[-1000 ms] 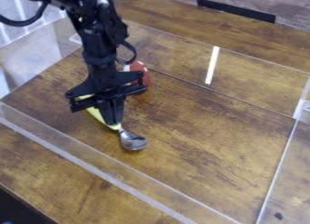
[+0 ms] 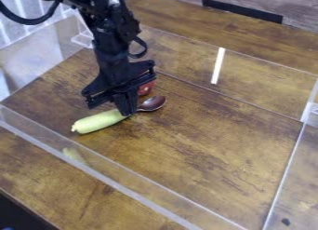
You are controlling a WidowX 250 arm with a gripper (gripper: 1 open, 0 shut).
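My gripper (image 2: 125,107) is low over the table at the centre-left, shut, its tips at a spoon with a pale yellow-green handle (image 2: 99,122) and a metal bowl (image 2: 152,103). Whether the tips hold it is hard to tell. The spoon lies diagonally, handle toward the lower left, bowl to the right. A red object (image 2: 145,89) is partly hidden behind the gripper.
The wooden table (image 2: 211,159) has clear low walls along the left, front and right. The middle and right of the table are clear, apart from a white strip (image 2: 218,65) toward the back.
The spoon has swung round, its bowl moving from front right to back right and its handle to the lower left. My gripper has moved back and slightly right.
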